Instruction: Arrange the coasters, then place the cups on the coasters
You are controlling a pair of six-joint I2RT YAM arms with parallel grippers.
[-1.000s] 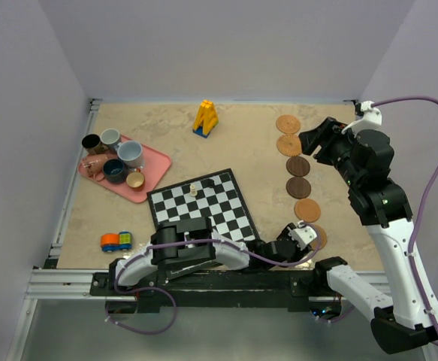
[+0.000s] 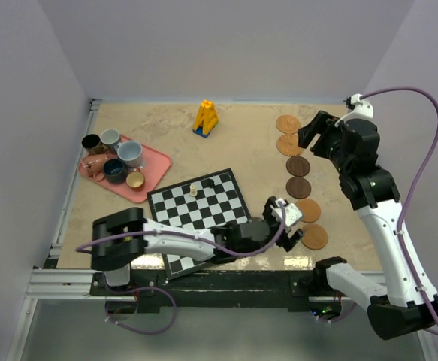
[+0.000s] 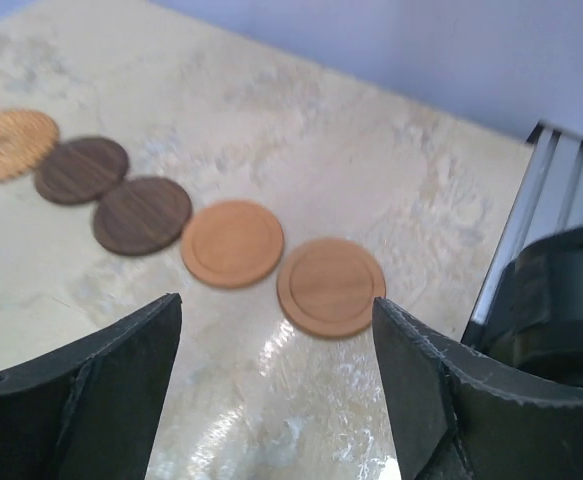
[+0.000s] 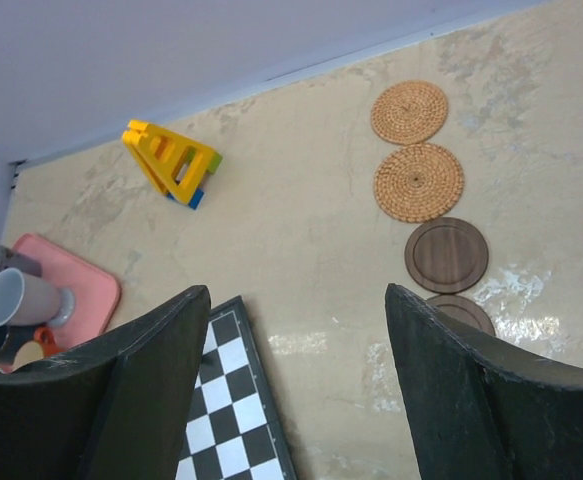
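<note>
Several cups, among them a grey one (image 2: 130, 153), crowd a pink tray (image 2: 154, 174) at the table's left. A column of coasters lies on the right: woven ones (image 4: 419, 182) at the back, dark wooden ones (image 4: 446, 255) in the middle, and light brown ones (image 3: 331, 286) toward the front. My left gripper hovers by the light brown coasters, open, its fingers apart with only table between them. My right gripper hangs at the right edge near the woven coasters, also open and empty. No cup is near either one.
A chessboard (image 2: 197, 207) lies mid-table, partly under my left arm. A yellow stand on a blue base (image 2: 206, 119) sits at the back. Bare table separates the tray, stand and coasters.
My left arm has lifted and swung, its elbow now covering the toy vehicle at the front left; its gripper shifted slightly back and left. The right arm has shifted a little left.
</note>
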